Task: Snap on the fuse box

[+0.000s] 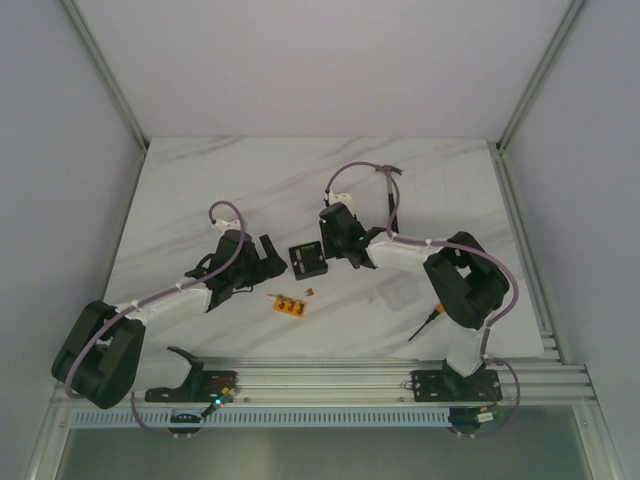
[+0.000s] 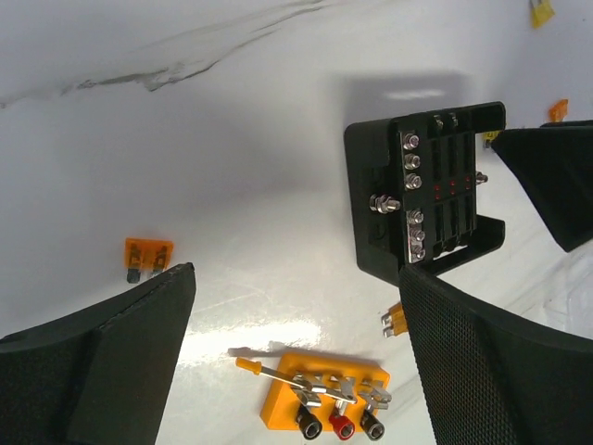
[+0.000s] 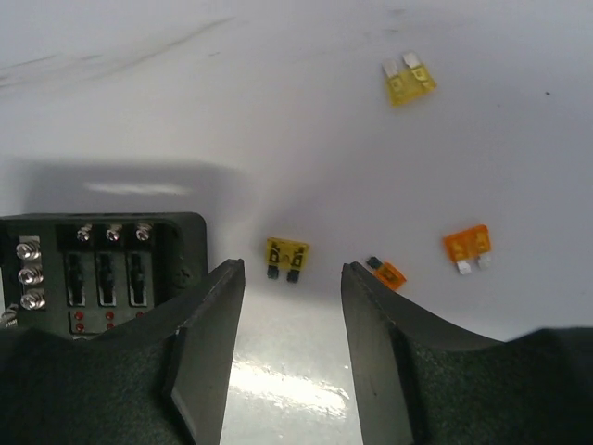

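Note:
The black fuse box (image 1: 308,260) lies at the table's middle; in the left wrist view it (image 2: 389,167) stands with bare metal studs, and in the right wrist view it (image 3: 102,260) is at left. My left gripper (image 1: 270,260) is open just left of the box, nothing between its fingers. My right gripper is over the table just right of the box, its fingers apart around a small yellow fuse (image 3: 287,250) below. Another yellow fuse (image 3: 408,83) and orange fuses (image 3: 468,244) lie nearby.
An orange block with clamps (image 1: 289,305) lies in front of the box. A hammer (image 1: 388,172) lies at back right, a screwdriver (image 1: 430,318) at front right. The back left of the table is clear.

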